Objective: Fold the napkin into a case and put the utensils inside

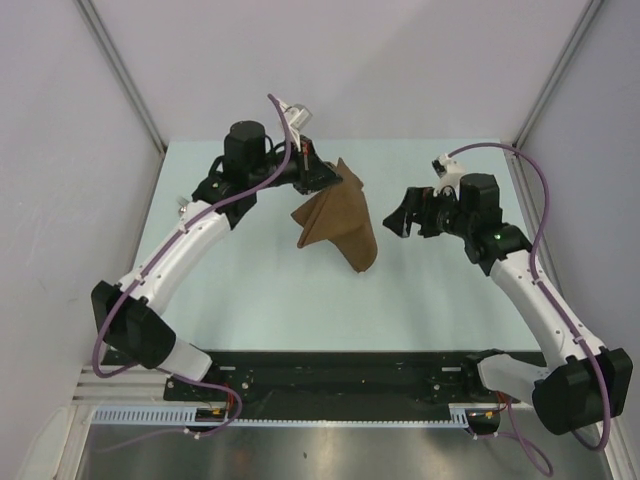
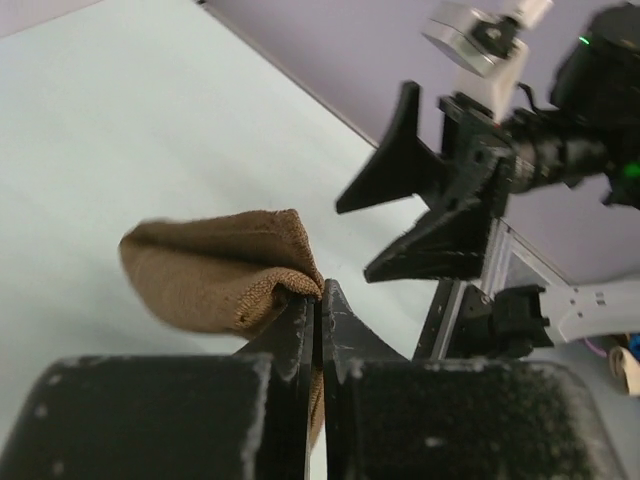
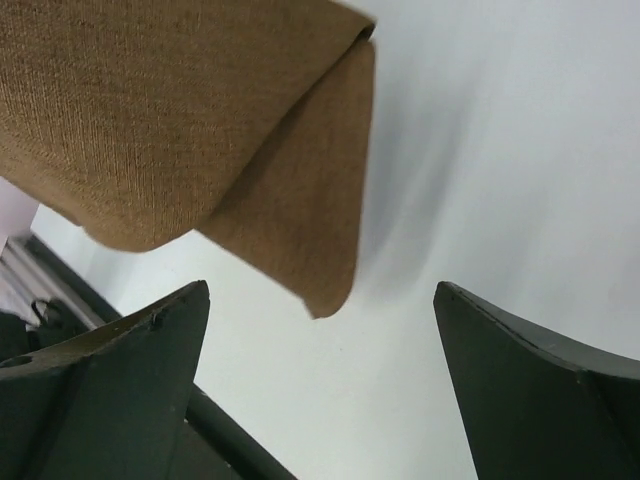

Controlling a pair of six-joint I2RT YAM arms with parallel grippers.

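Observation:
My left gripper (image 1: pixel 330 176) is shut on a corner of the brown napkin (image 1: pixel 343 220), which hangs folded and creased below it; in the left wrist view the cloth bunches at the fingertips. My right gripper (image 1: pixel 400 215) stands open to the right of the napkin, nothing between its fingers; in the right wrist view the napkin fills the upper left, ahead of the fingers. Small silver items (image 1: pixel 182 207) at the table's left are mostly hidden behind the left arm.
The pale tabletop (image 1: pixel 430 300) is clear on the right and along the front. Its front edge has a dark rail beyond it.

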